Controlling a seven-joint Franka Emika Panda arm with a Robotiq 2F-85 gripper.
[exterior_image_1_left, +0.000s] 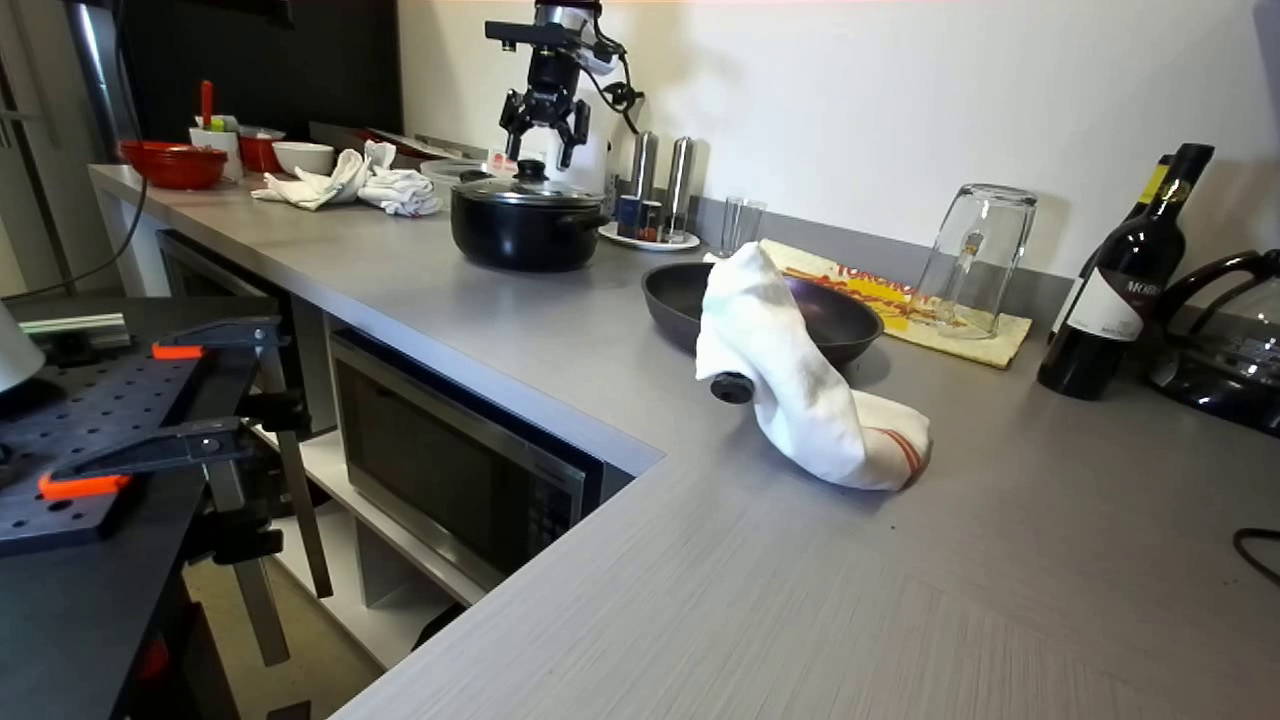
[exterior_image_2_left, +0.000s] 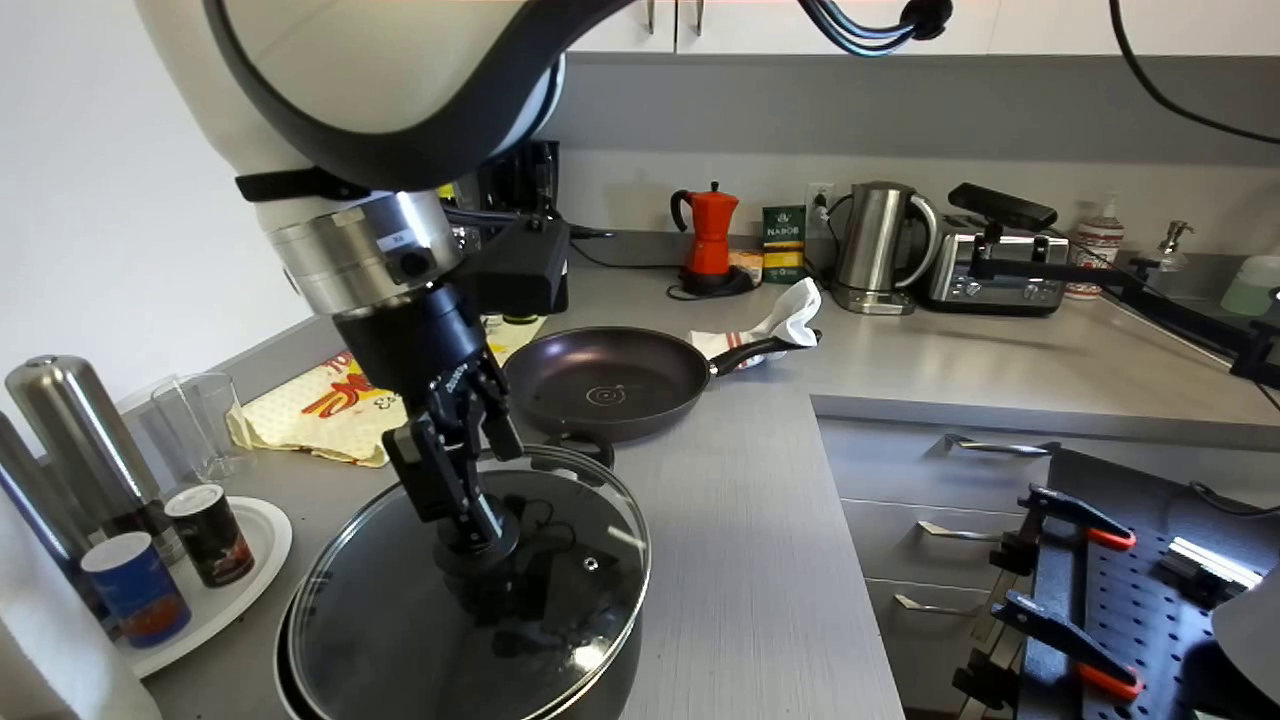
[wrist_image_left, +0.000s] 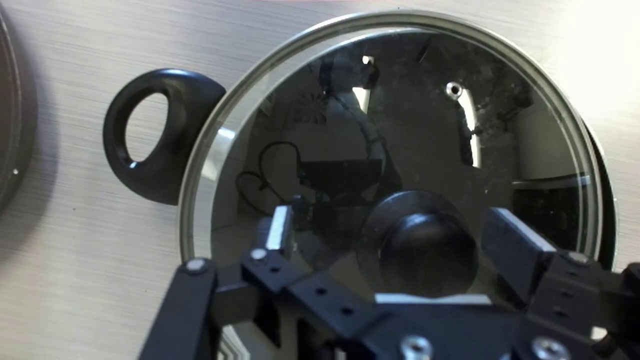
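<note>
A black pot (exterior_image_1_left: 524, 236) stands on the counter, covered by a glass lid (wrist_image_left: 336, 132) with a metal rim and a round black knob (wrist_image_left: 429, 252). Just above the lid, my gripper (exterior_image_1_left: 546, 146) points down and is open. In the wrist view the two fingers (wrist_image_left: 516, 246) stand apart on either side of the knob, with a clear gap to it on the left. From exterior view 2 the gripper (exterior_image_2_left: 474, 498) partly covers the knob. Nothing is held.
A dark frying pan (exterior_image_2_left: 608, 382) sits beside the pot, with a white cloth (exterior_image_1_left: 780, 372) draped over its handle. Shakers and small cups stand on a white plate (exterior_image_2_left: 274, 536) near the wall. Bare counter (exterior_image_2_left: 768, 540) lies along the front edge.
</note>
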